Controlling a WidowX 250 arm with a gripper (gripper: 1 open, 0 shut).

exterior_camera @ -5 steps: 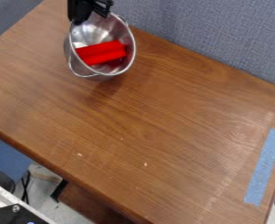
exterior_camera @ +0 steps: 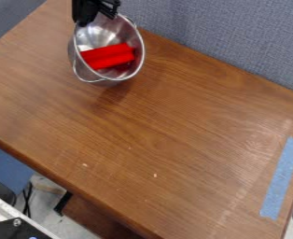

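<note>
A silver metal bowl (exterior_camera: 124,71) sits tilted at the upper left of the table, with a red block (exterior_camera: 109,55) lying inside it. My black gripper (exterior_camera: 84,21) is at the top edge of the view, at the bowl's upper-left rim. Its fingertips are small and dark, and I cannot see clearly whether they are shut or whether the rim is between them.
The wooden table (exterior_camera: 161,140) is clear across its middle and right. A blue tape strip (exterior_camera: 281,177) lies at the right edge. A grey padded wall (exterior_camera: 236,37) runs along the back, and cables hang below the table's lower left.
</note>
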